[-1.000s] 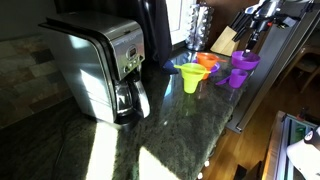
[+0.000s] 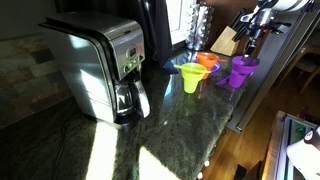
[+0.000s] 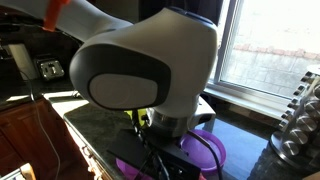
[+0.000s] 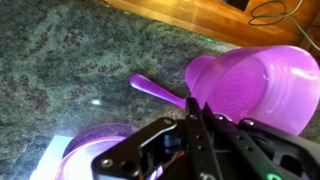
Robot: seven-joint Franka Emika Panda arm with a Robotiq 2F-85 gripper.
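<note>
My gripper is shut on the rim of a purple cup [image 4: 245, 85], which is tipped with its open mouth showing in the wrist view. A purple handle [image 4: 155, 88] reaches left from beside the fingertips; whether it belongs to that cup I cannot tell. At the lower left of the wrist view lies another purple vessel [image 4: 95, 135], partly cut off by the gripper. In exterior view 1 the purple cup [image 2: 245, 62] hangs beneath the gripper at the counter's far end, close over a second purple cup [image 2: 238, 77]. The arm hides most of this in exterior view 2.
A yellow-green cup [image 2: 191, 76] and an orange cup [image 2: 208, 60] stand to the left along the dark counter [image 2: 175, 130]. A coffee maker [image 2: 105, 70] is nearer the camera. Behind are a knife block [image 2: 228, 41] and a spice rack [image 2: 200, 25]. The counter edge drops to the floor at right.
The gripper and the purple cup have come down slightly, nearer the second purple cup. Everything else on the counter looks unmoved.
</note>
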